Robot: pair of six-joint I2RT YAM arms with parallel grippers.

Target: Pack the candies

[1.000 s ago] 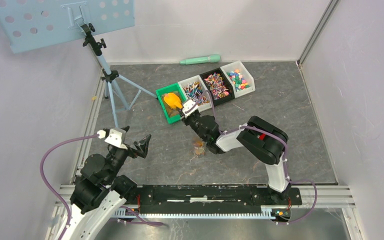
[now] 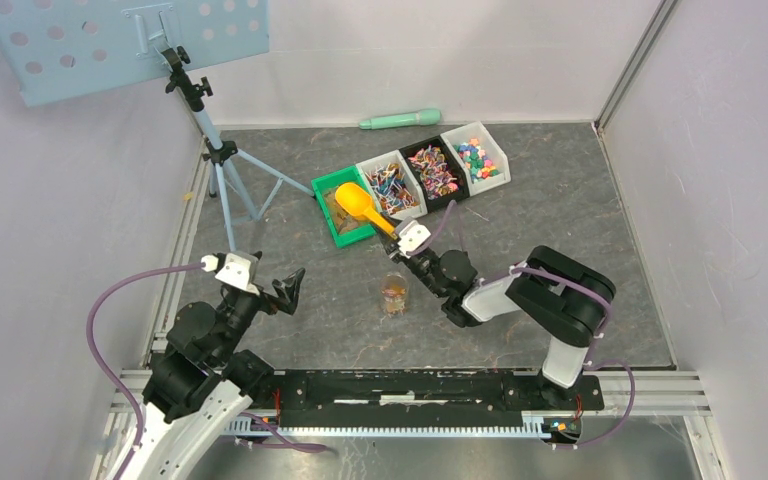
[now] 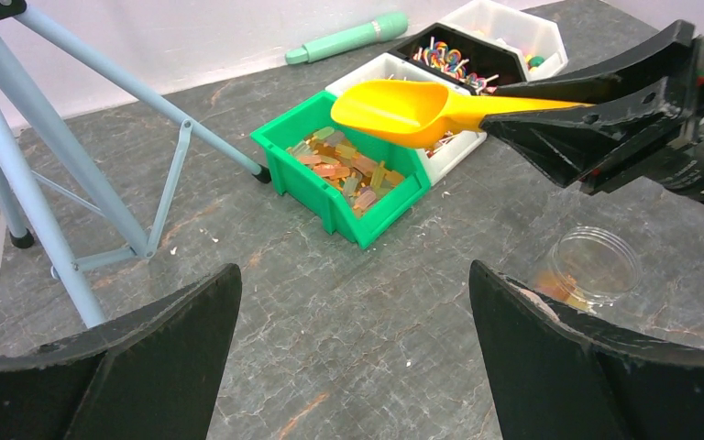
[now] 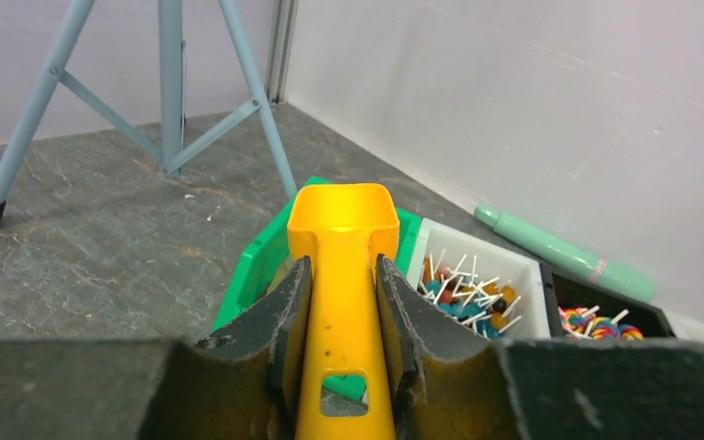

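My right gripper (image 2: 391, 232) is shut on the handle of a yellow scoop (image 2: 355, 200), held level above the near edge of the green bin (image 3: 348, 215) of wrapped candies. Beside that bin stand white, black and white bins holding lollipops (image 2: 390, 185), swirl lollipops (image 2: 433, 172) and colourful round candies (image 2: 475, 160). A clear jar (image 3: 594, 261) with some orange pieces at its bottom stands on the floor in front of the bins. My left gripper (image 2: 285, 290) is open and empty, left of the jar.
A light blue tripod (image 2: 224, 190) stands left of the bins, one foot near the green bin. A mint green tube (image 2: 400, 120) lies along the back wall. The floor is clear between my left gripper and the bins and at the right.
My right gripper has moved right and toward the front, lifting the yellow scoop from within the green bin to over its edge. The left arm has barely moved.
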